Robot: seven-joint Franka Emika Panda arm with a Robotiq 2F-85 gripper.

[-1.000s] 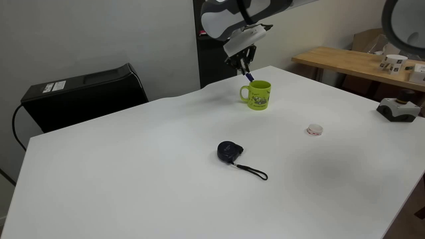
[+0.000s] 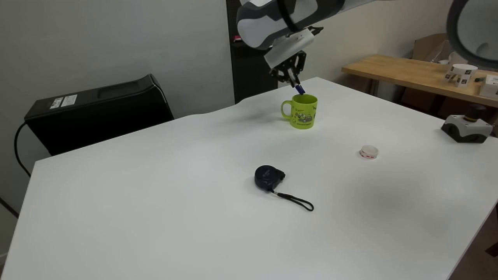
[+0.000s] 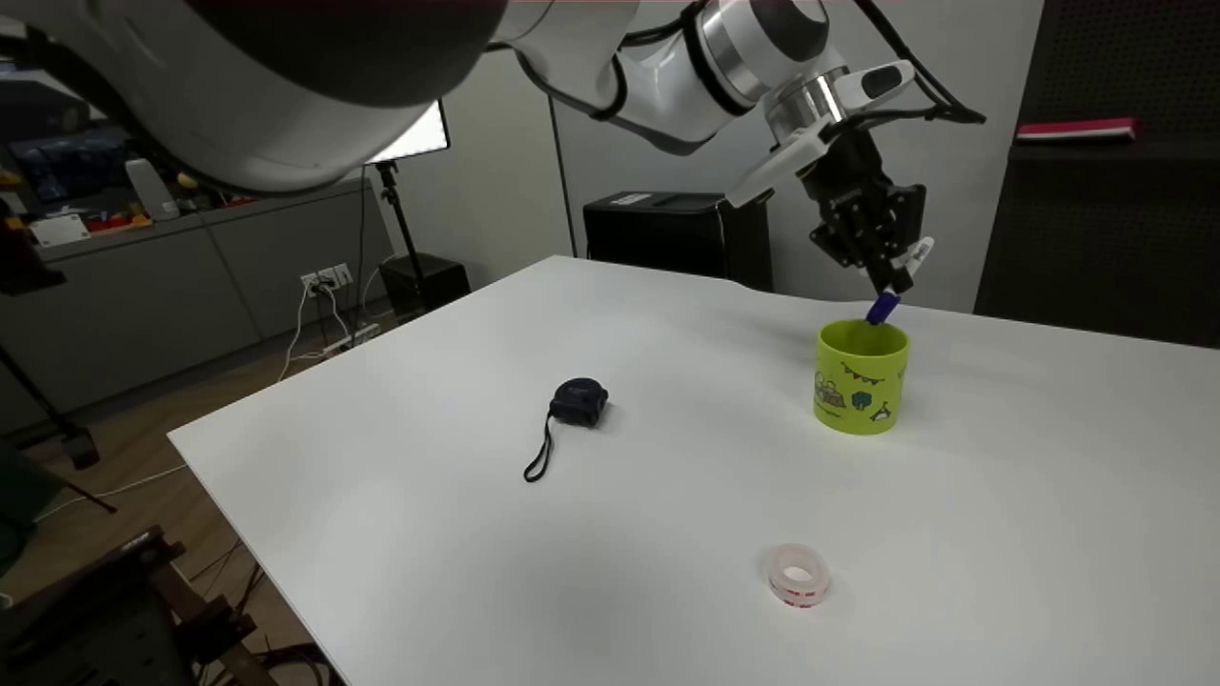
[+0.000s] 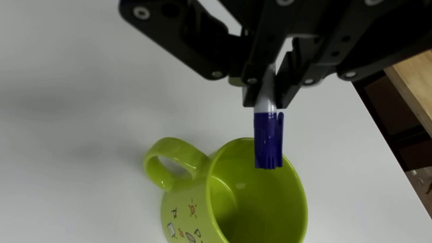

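Note:
A white marker with a blue cap [image 4: 267,139] is held tilted, cap end down, with my gripper shut on its white body. Below it stands an upright green mug [image 4: 182,206] with small printed drawings, its handle to the left in the wrist view. In exterior view 1 the marker's blue cap [image 2: 300,89] is at the rim of the mug [image 2: 303,114]. From the other side, the cap [image 3: 882,308] appears over the back part of the mug's [image 3: 860,383] opening. Inside, the mug looks empty where it shows. How deep the cap's tip reaches is hard to tell.
A black tape measure [image 2: 269,177] with a wrist strap lies mid-table. A small roll of clear tape [image 2: 369,151] rests to the right of it. An emergency-stop box [image 2: 468,125] sits at the right edge. Much of the white table [image 2: 140,200] is bare.
My gripper and the marker have shifted right in exterior view 1, bringing the cap from the mug's left rim to nearer its middle. The mug has not moved.

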